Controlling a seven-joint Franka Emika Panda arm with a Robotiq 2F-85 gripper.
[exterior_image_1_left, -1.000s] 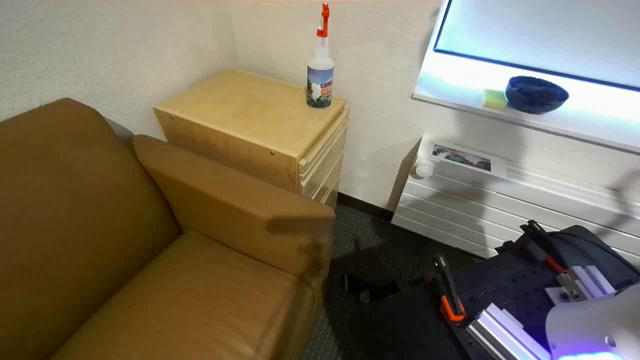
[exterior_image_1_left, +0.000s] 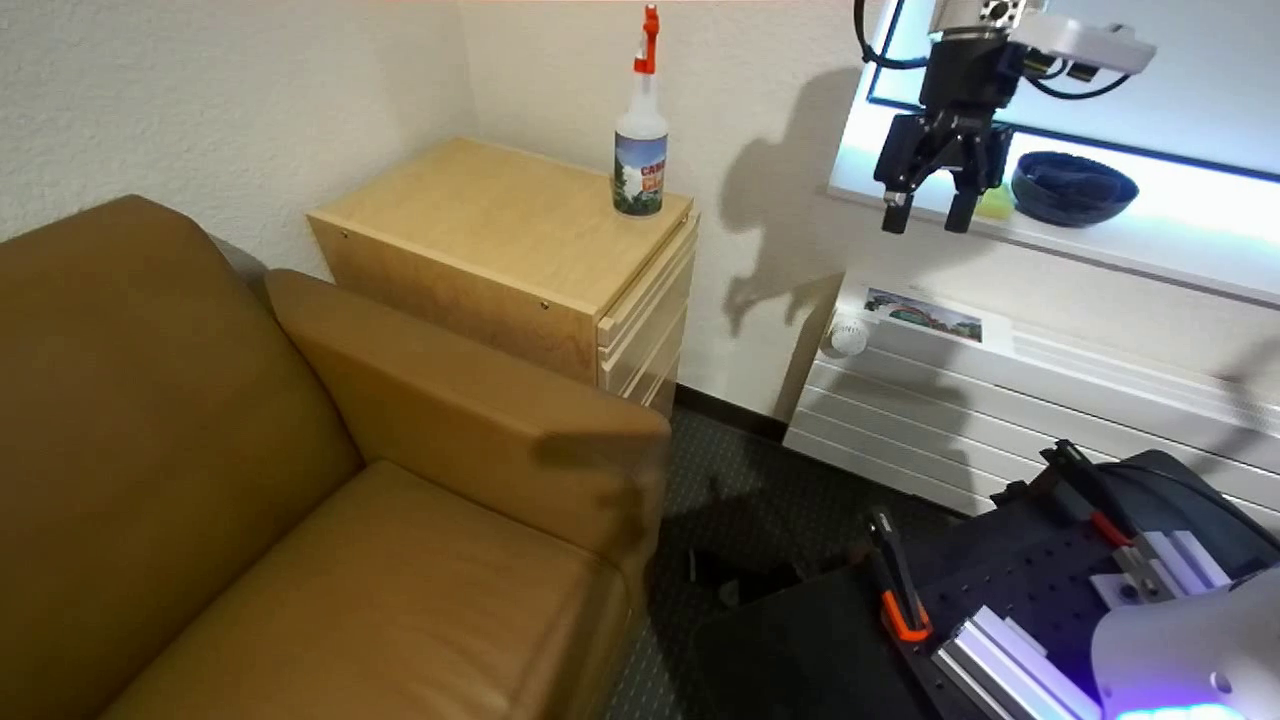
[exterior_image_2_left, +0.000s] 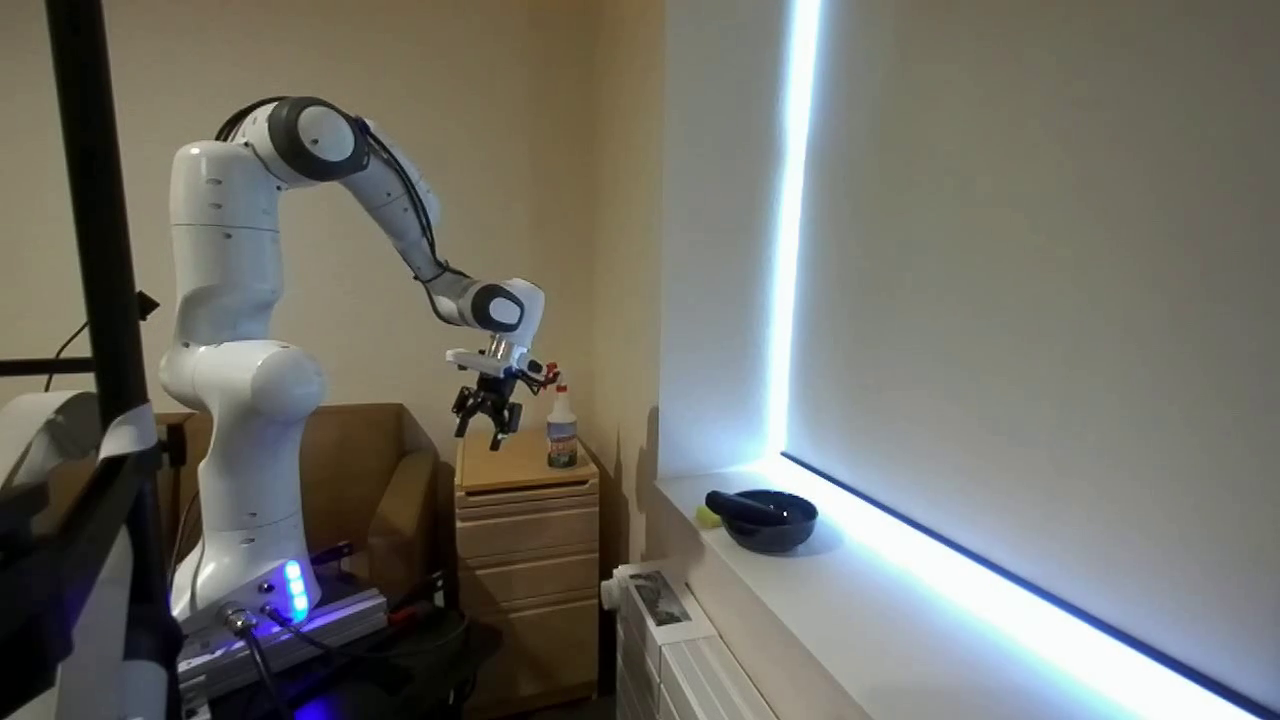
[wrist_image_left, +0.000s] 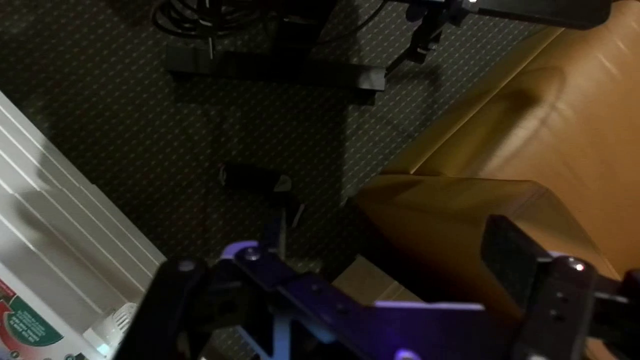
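Note:
High in exterior view 1, my gripper (exterior_image_1_left: 929, 218) hangs in the air with its fingers apart and nothing between them. Behind it on the window sill, a yellow sponge (exterior_image_1_left: 994, 204) is partly covered by a finger, and a dark blue bowl (exterior_image_1_left: 1071, 190) shows to its right. Exterior view 2 has a dark pestle-like object (exterior_image_2_left: 746, 509) resting in the bowl (exterior_image_2_left: 780, 534). A white spray bottle (exterior_image_1_left: 641, 150) with a red nozzle stands upright on the wooden cabinet (exterior_image_1_left: 480, 204). The wrist view shows mostly dark carpet below the open fingers.
A brown sofa (exterior_image_1_left: 480, 360) sits beside the cabinet. Under the sill is a white radiator (exterior_image_1_left: 888, 408) with a picture (exterior_image_1_left: 921, 314) on top. Clamps (exterior_image_1_left: 902, 588) and metal rails stand near the arm's base. Most of the cabinet top is bare.
My gripper has come into exterior view 1 from outside the frame, now in front of the sill and partly hiding the sponge. The bottle and bowl have not moved.

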